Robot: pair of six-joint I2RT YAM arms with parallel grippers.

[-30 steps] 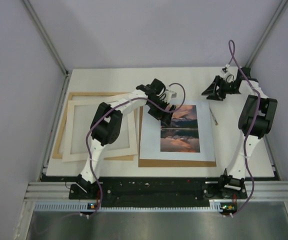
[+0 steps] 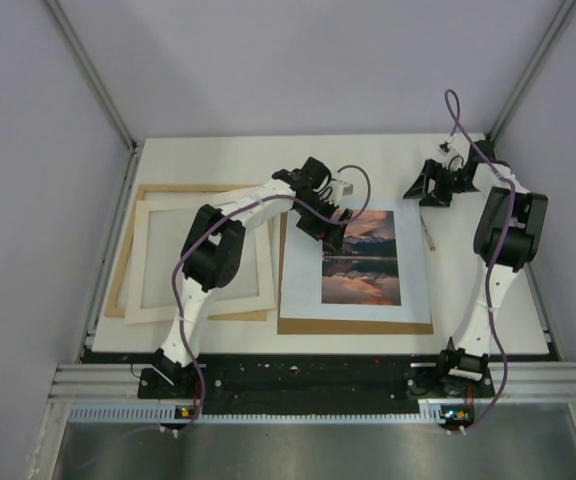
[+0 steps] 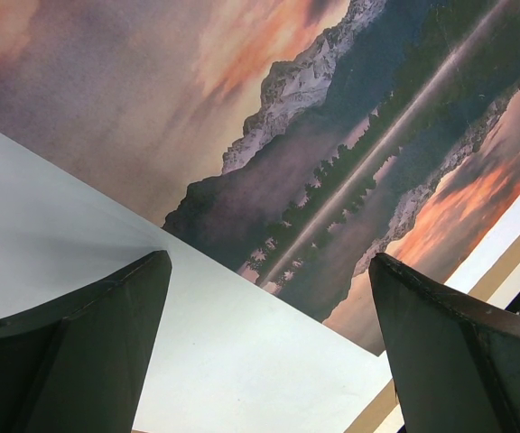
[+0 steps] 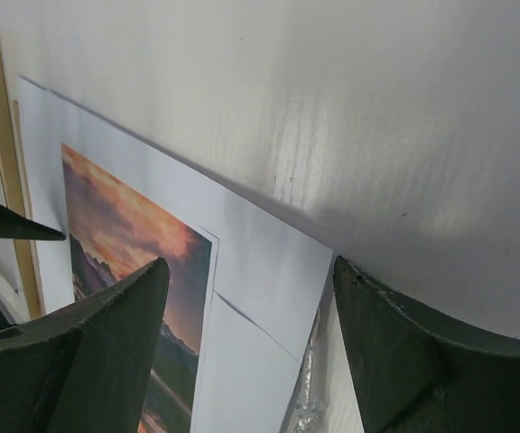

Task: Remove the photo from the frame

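The landscape photo [image 2: 368, 275] lies flat in its white mat [image 2: 303, 270], on a brown backing board [image 2: 353, 327]. Over the photo's far left corner hovers my left gripper [image 2: 330, 235], its fingers apart; in the left wrist view mat, photo and strips of the brown backing board show beyond the fingers [image 3: 93, 347]. My right gripper [image 2: 420, 192] is at the mat's far right corner. From the right wrist, that corner of the mat [image 4: 269, 248] lies between the parted fingers, its tip close against the right finger [image 4: 395, 334]; whether they touch, I cannot tell.
An empty pale frame [image 2: 143, 260] lies over a second wooden frame [image 2: 123, 230] on the left, partly under my left arm. A thin clear-and-brown tool [image 2: 428, 233] rests along the mat's right edge. White table [image 2: 378, 165] behind the mat is clear.
My right gripper has shifted slightly left and nearer the front, down to the mat's corner. The left arm stays in place, and the photo looks almost unmoved.
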